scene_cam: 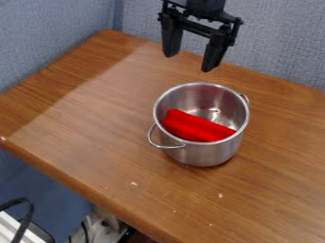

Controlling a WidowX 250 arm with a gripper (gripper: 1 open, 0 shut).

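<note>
A stainless steel pot [226,144] with two wire handles stands on the wooden table. Inside it lies a red cylindrical object [193,126], resting on the pot's floor at a slant. The black gripper [191,49] hangs at the top of the view, above and behind the pot. Its two fingers are spread wide apart, with nothing between them.
The wooden table [83,104] is clear to the left and right of the pot. Grey-blue padded walls [286,43] stand behind and to the left. At the bottom left, beyond the table's edge, are cables and some white hardware.
</note>
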